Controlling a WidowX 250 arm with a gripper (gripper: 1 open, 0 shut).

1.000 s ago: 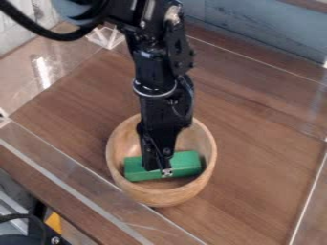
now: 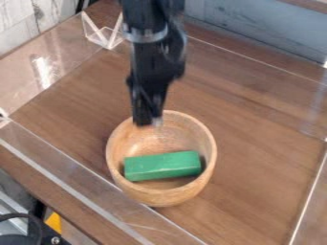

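A round wooden bowl [image 2: 163, 197] sits on the wooden table, holding a green block [image 2: 163, 166] that lies across its bottom. My black gripper [image 2: 151, 107] hangs blurred above the back of the bowl, clear of the block. Whether its fingers are open or shut is not clear.
The wooden table [image 2: 262, 144] is clear to the right and behind. A clear plastic piece [image 2: 105, 29] stands at the back left. Clear plastic strips run along the front left edge, with dark cables below.
My gripper has risen up and away from the green block, which stays in the bowl.
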